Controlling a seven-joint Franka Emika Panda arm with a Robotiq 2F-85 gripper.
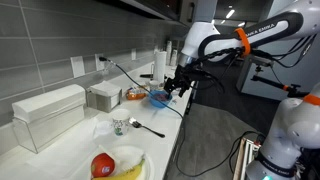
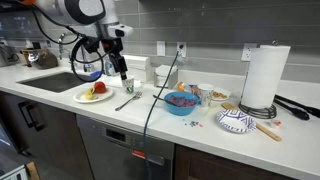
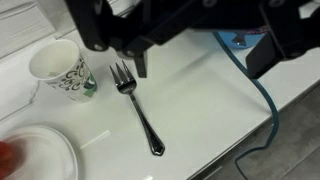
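Observation:
My gripper stands open above the counter, its two dark fingers [image 3: 140, 66] wide apart in the wrist view and nothing between them. A silver fork [image 3: 140, 115] lies flat on the white surface below, nearer the left finger. Left of it is a patterned paper cup [image 3: 62, 70], upright with its mouth showing. In exterior view 2 the gripper [image 2: 123, 74] hangs over the counter, clear of the fork [image 2: 127, 102] and the cup [image 2: 132, 85]. A white plate [image 2: 84, 99] holds a red round fruit and a yellow one.
A blue bowl [image 2: 182, 109] with dark reddish contents stands right of the fork. A blue-green cable [image 2: 158, 97] runs from the wall across the counter edge. Farther right are a patterned plate [image 2: 236, 121] and a paper towel roll [image 2: 264, 75]. White boxes [image 1: 48, 116] line the wall.

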